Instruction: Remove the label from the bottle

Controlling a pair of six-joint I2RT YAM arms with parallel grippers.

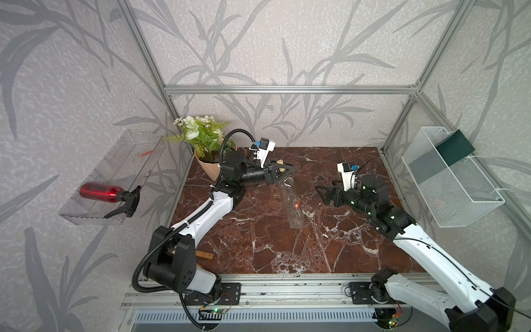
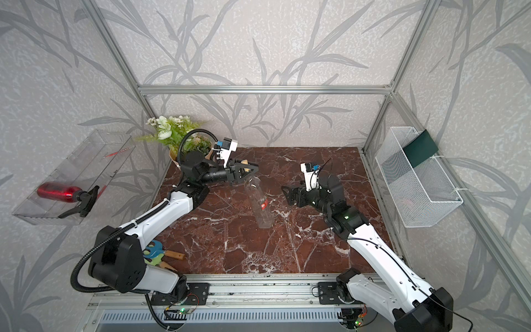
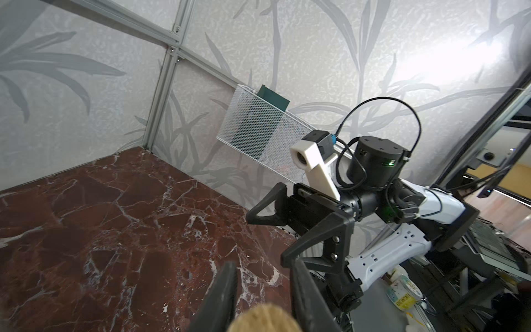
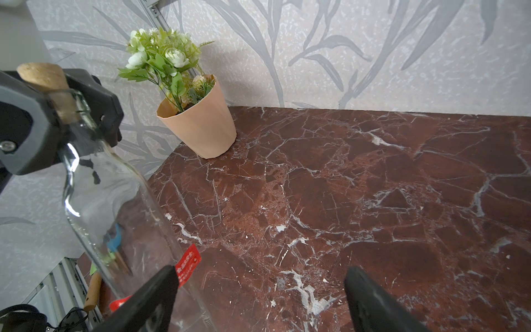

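Observation:
A clear glass bottle [image 4: 113, 191] with a cork [image 4: 41, 75] in its mouth hangs tilted, its neck between the fingers of my left gripper [image 1: 282, 170]. In the left wrist view the cork's top [image 3: 264, 319] shows between the blurred fingers. Low on the bottle's body is a red label [image 4: 188, 264]; one end of it stands out past the glass edge, and a dark finger hides part of that area. My right gripper [image 2: 288, 193] is to the right of the bottle with its fingers wide open and nothing between them; whether a finger touches the glass cannot be told.
A potted plant [image 4: 199, 124] stands at the back left. Tools with wooden handles [image 2: 174, 254] lie at the front left. A clear wall bin [image 1: 83, 210] holds a red bottle [image 1: 99, 192]; a white mesh basket [image 1: 453, 191] hangs at the right. The table's back middle is free.

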